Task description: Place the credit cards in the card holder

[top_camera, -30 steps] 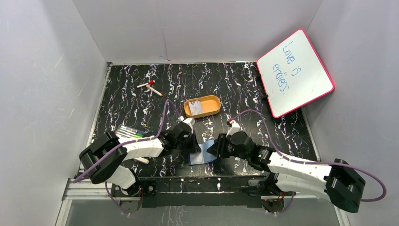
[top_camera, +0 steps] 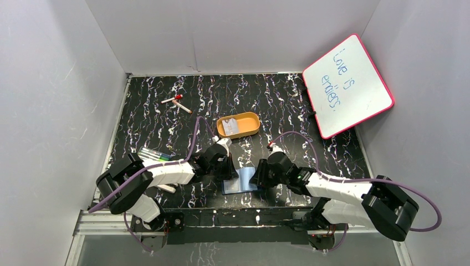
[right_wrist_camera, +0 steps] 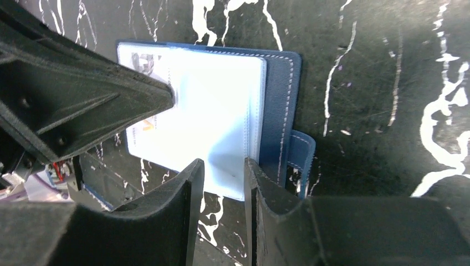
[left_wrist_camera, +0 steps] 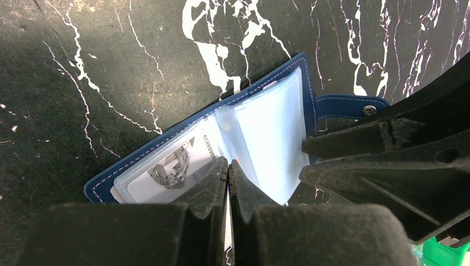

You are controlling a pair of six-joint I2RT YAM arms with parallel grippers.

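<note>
The dark blue card holder lies spread on the table, its clear pages showing. A card with a diamond picture sits in the left-hand sleeve. My left gripper is shut, fingertips over the inner edge of that sleeve, nothing visible between them. Pale blue pages cover the right-hand half. Over their near edge stands my right gripper, part open, its fingers on either side of the pages' lower right corner. Whether its fingers touch the pages I cannot tell. An orange tray behind the arms holds a card.
Two markers lie at the back left. More pens are by the left arm. A whiteboard leans at the right. Both grippers are close together over the holder; the table behind the tray is clear.
My right gripper has shifted slightly to the right over the holder, its elbow swinging left and away from the front. More of the pale pages shows. The left arm has barely moved.
</note>
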